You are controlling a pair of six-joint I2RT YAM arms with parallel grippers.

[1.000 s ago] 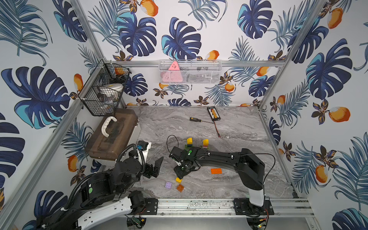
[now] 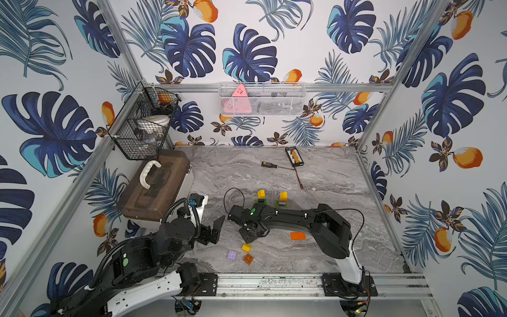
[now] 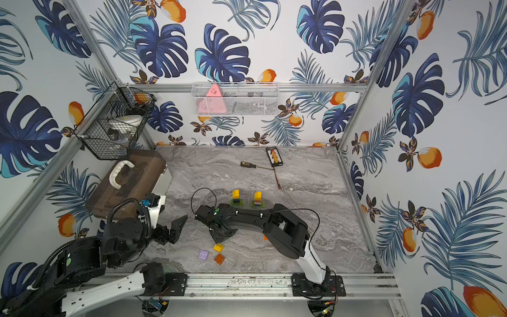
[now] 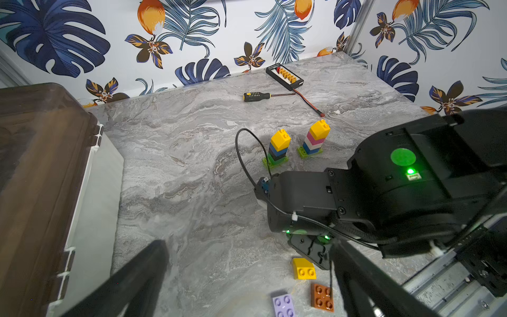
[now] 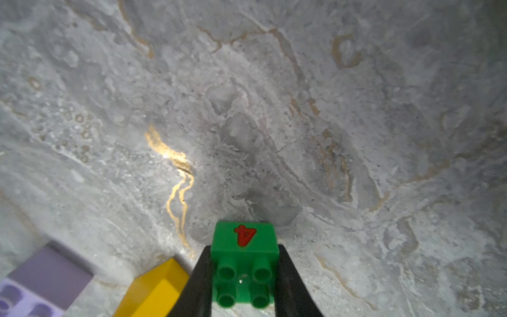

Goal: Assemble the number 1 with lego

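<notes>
My right gripper is shut on a green brick [image 5: 244, 237] with a red 4 on it, held over the table. A yellow brick [image 2: 246, 247], lilac brick [image 2: 231, 255] and brown-orange brick [image 2: 248, 259] lie below it near the front. Two small brick stacks [image 4: 280, 140] [image 4: 317, 134], yellow on top and on green bases, stand behind the right arm. An orange flat piece [image 2: 297, 235] lies to the right. My left gripper [image 2: 214, 229] stands open at the left, its fingers empty in the left wrist view.
A brown-lidded case [image 2: 154, 185] stands at the left. A screwdriver [image 2: 269, 164] and a black tray of small pieces [image 2: 293, 157] lie at the back. The middle-back and right of the grey table [image 2: 338, 179] are largely clear.
My right arm has moved a little to the left and slightly back since a second ago. The left arm and the loose bricks have not moved.
</notes>
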